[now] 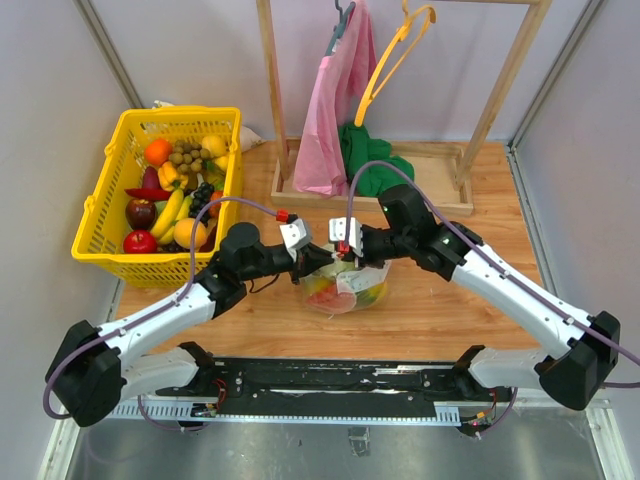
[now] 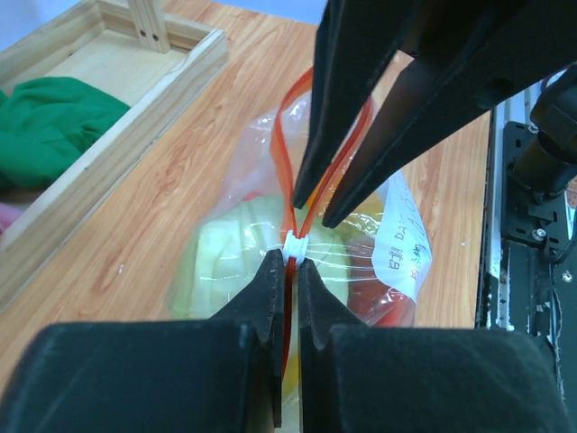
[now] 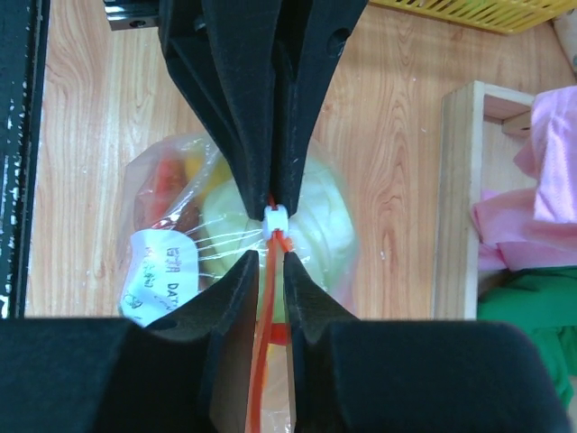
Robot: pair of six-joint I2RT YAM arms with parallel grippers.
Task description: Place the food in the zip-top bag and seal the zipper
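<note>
The clear zip top bag [image 1: 340, 295] with food inside stands on the table between my arms, its orange zipper strip and white slider [image 2: 296, 248] near the top. In the left wrist view my left gripper is shut on the zipper at the slider. My right gripper is part open, its fingers either side of the orange strip beside the slider; whether they touch it is unclear. A white label shows on the bag.
The yellow basket [image 1: 90, 215] of produce stands at the left. A wooden rack [image 1: 455, 200] with pink and green cloth and hangers is behind. Bare table lies to the right.
</note>
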